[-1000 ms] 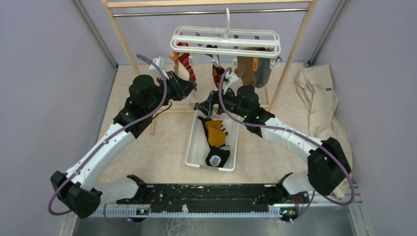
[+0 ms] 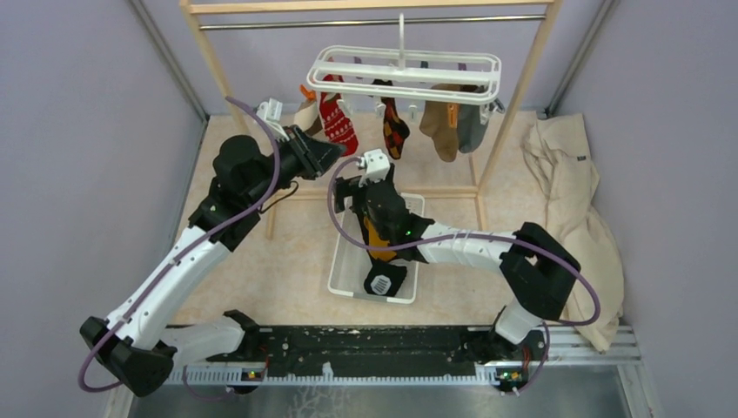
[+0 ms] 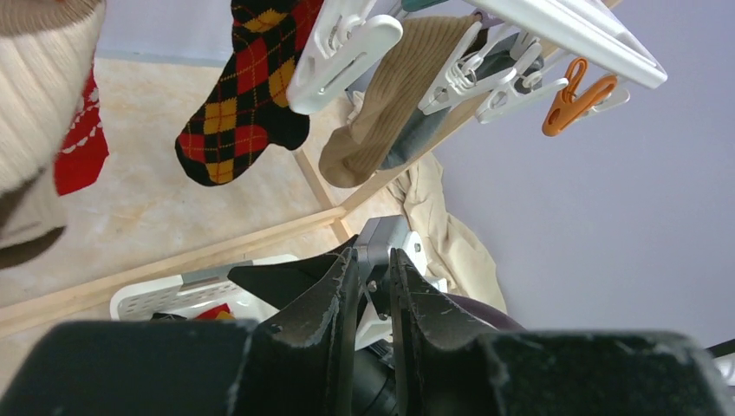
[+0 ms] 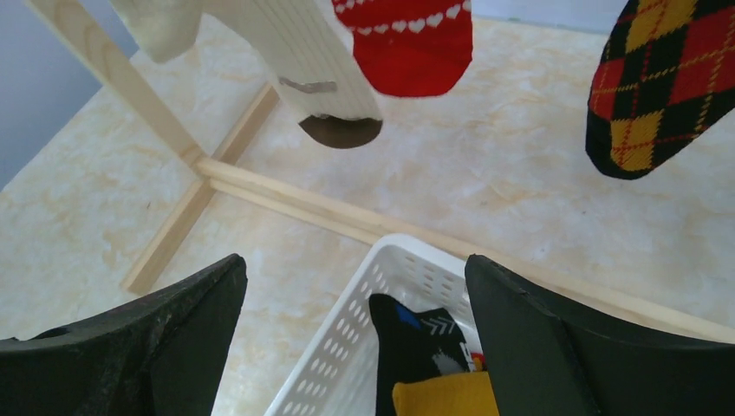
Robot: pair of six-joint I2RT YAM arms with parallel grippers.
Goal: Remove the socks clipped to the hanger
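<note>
From the white hanger [image 2: 452, 93] hang a white ribbed sock [image 3: 39, 95], a red patterned sock [image 2: 338, 124], an argyle sock [image 3: 247, 100], a brown sock [image 2: 440, 131] and a grey sock [image 2: 472, 132]. My left gripper is shut to a narrow gap, and no sock shows between its fingers; the white sock is apart from it, at the left of that view. Just above the basket, my right gripper is open and empty, below the white sock's toe.
A white basket [image 2: 334, 272] on the floor holds several socks, including a black one [image 2: 385, 280] and a mustard one [image 4: 446, 394]. The wooden rack's rail [image 4: 338, 212] runs behind it. Beige cloth [image 2: 561, 200] lies at the right. My two grippers are close together.
My right gripper has travelled left over the basket's far end. The white sock has swung back, away from the left gripper. The left arm has shifted slightly, and the hanger a little right.
</note>
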